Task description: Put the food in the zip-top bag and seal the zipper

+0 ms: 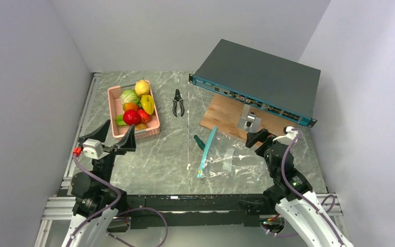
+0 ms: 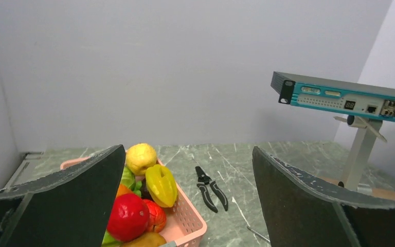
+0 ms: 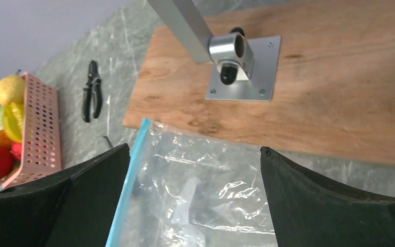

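A clear zip top bag (image 1: 236, 162) lies flat on the grey marbled table, its blue zipper strip (image 1: 207, 152) facing left. The toy food sits heaped in a pink basket (image 1: 155, 125) at the left: a red tomato (image 1: 131, 117), a yellow pepper (image 1: 147, 104), a yellow fruit (image 1: 142, 87), a green cabbage (image 1: 129, 96) and others. My left gripper (image 1: 114, 135) stands open just in front of the basket, nothing between its fingers. Over the right part of the bag is my right gripper (image 1: 263, 142), open and empty; in its wrist view the bag (image 3: 211, 190) shows between the fingers.
Black pliers (image 1: 178, 103) and a green-handled screwdriver (image 1: 199, 142) lie between basket and bag. A large dark device (image 1: 259, 74) overhangs a wooden board (image 1: 221, 114) at the back right, on a metal stand. The green-handled screwdriver lies on the table left of the zipper strip.
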